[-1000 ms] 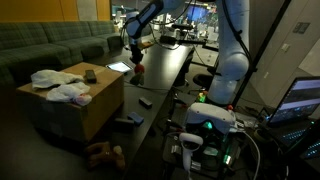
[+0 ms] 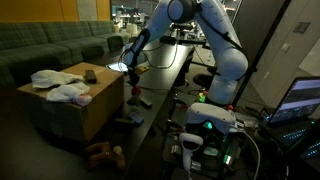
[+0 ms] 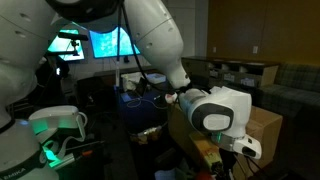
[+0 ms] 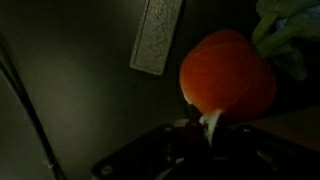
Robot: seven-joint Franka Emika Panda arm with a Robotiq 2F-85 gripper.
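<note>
A round red-orange soft object (image 4: 228, 75) with green leaf-like parts (image 4: 280, 30) fills the right side of the wrist view. A thin white strip (image 4: 211, 120) runs from it to my shut gripper, whose fingertips are dark and hard to make out. In exterior view 1 the red object (image 2: 136, 91) hangs just below my gripper (image 2: 131, 77), beside the brown box, with a dark part under it. Whether its lower end touches the surface below cannot be made out.
White cloths (image 2: 68, 92) and a dark item (image 2: 90, 76) lie on the brown box (image 2: 98, 112). A grey rectangular item (image 4: 156, 35) lies near the red object. A brown stuffed toy is in front, and an open laptop (image 2: 294, 112) stands at right.
My arm has come down and towards the camera over the past second. The red object has moved down with it, now beside the box.
</note>
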